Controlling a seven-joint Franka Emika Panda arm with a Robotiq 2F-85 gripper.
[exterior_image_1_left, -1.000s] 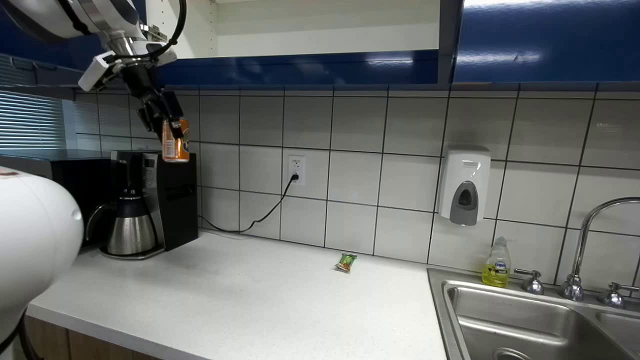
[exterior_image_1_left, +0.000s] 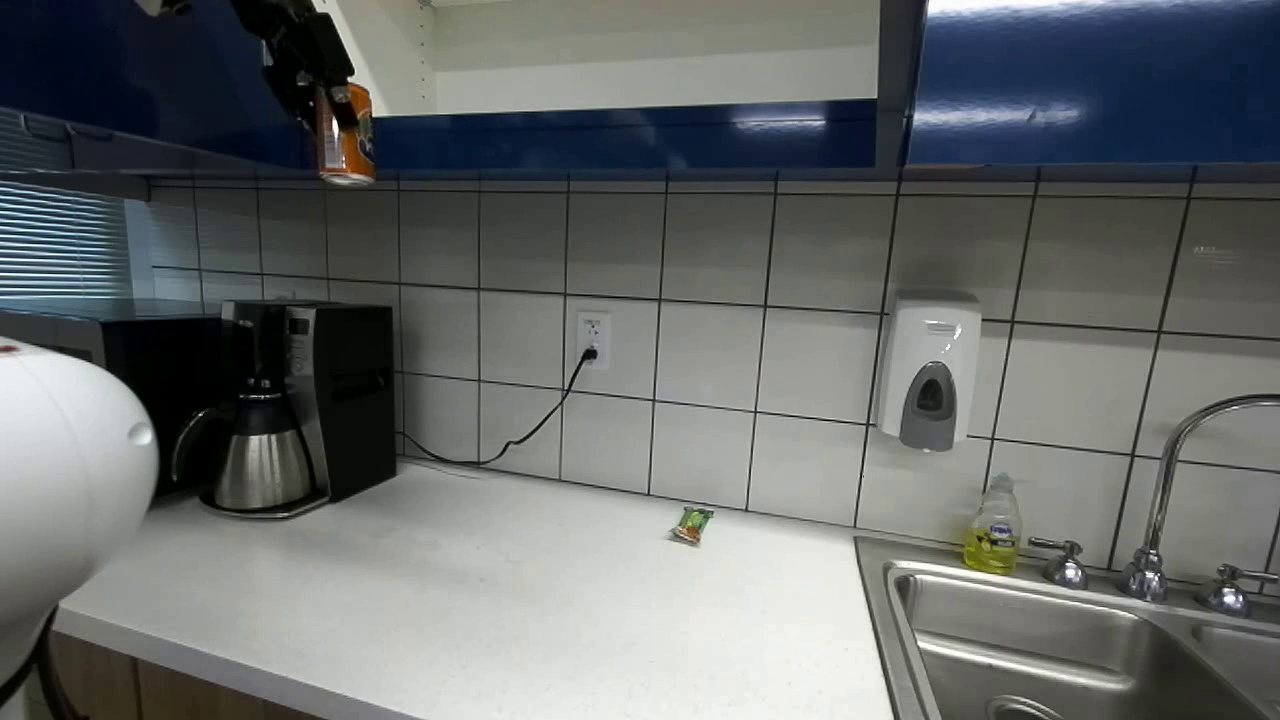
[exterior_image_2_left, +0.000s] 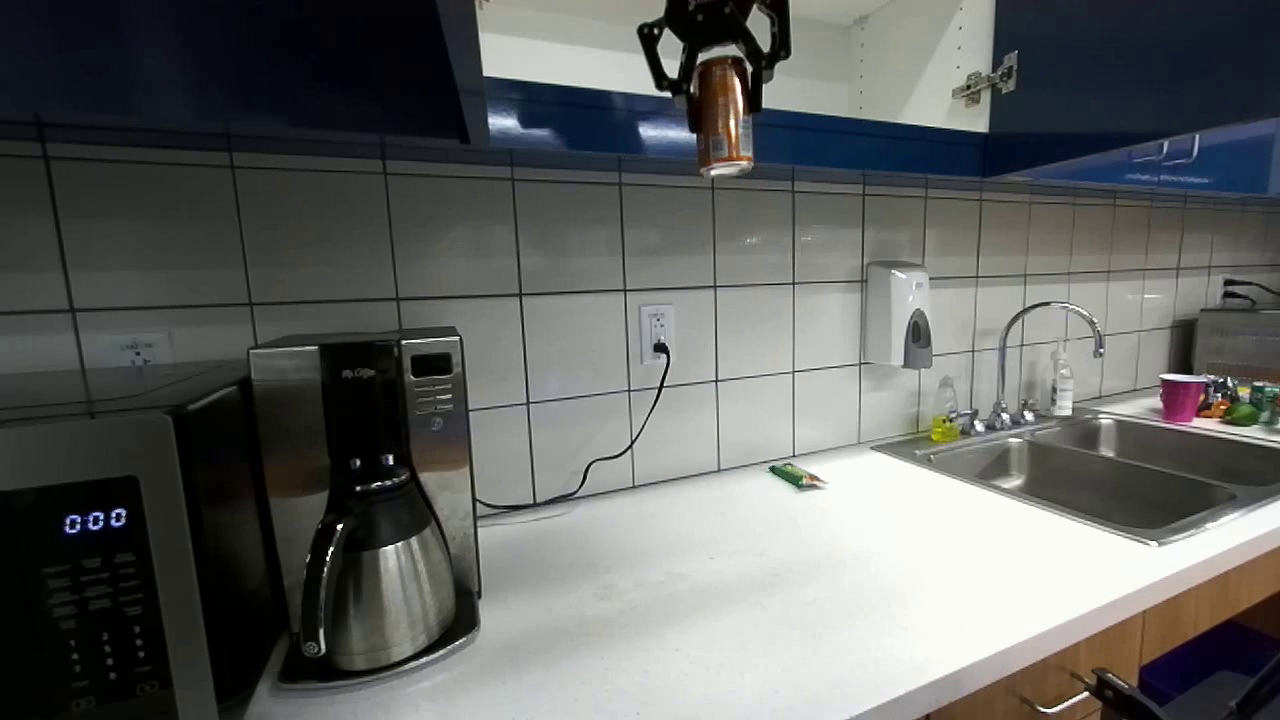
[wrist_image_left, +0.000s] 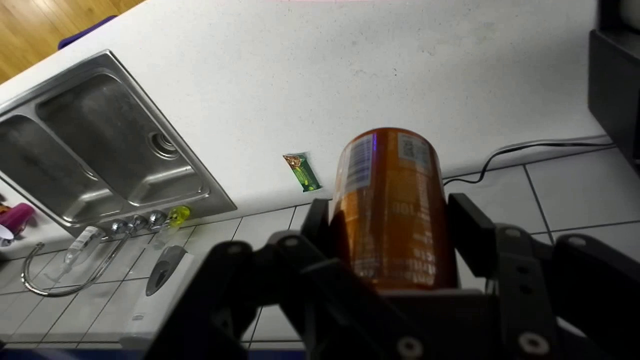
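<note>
An orange can (exterior_image_1_left: 348, 150) hangs in the air at the upper left of exterior view 1, clasped upright by my gripper (exterior_image_1_left: 326, 110). Exterior view 2 has the same can (exterior_image_2_left: 722, 120) in front of the blue lower edge of the open cabinet (exterior_image_2_left: 588, 110), with black fingers on both sides of it. Seen from the wrist, the can (wrist_image_left: 393, 204) fills the space between the fingers, its label and barcode showing. The cabinet's shelf space (exterior_image_1_left: 654, 54) looks empty where visible.
A green snack packet (exterior_image_2_left: 795, 475) lies on the otherwise clear counter (exterior_image_2_left: 720, 600). The coffee maker (exterior_image_2_left: 396, 504) and microwave (exterior_image_2_left: 90, 576) stand at the left, the sink (exterior_image_2_left: 1116, 462) at the right. A cabinet door (exterior_image_2_left: 1128, 72) stands open on its hinge.
My gripper has risen with the can, from in front of the wall tiles to the height of the cabinet's lower edge. The packet on the counter stays where it was.
</note>
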